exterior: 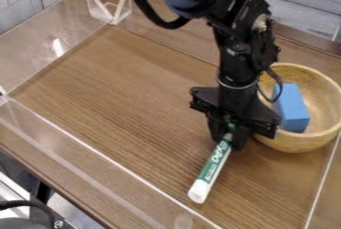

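Observation:
My black gripper (pixel 229 123) is low over the wooden table (pixel 107 104), right at the left rim of the wooden bowl, shut on the upper end of a green and white Expo marker (pixel 209 173). The marker slants down toward the front left. Its upper end is hidden by the fingers.
The wooden bowl (pixel 317 104) on the right holds a blue block (pixel 290 106). The left and middle of the table are clear. Clear panels or edging run along the left and front edges.

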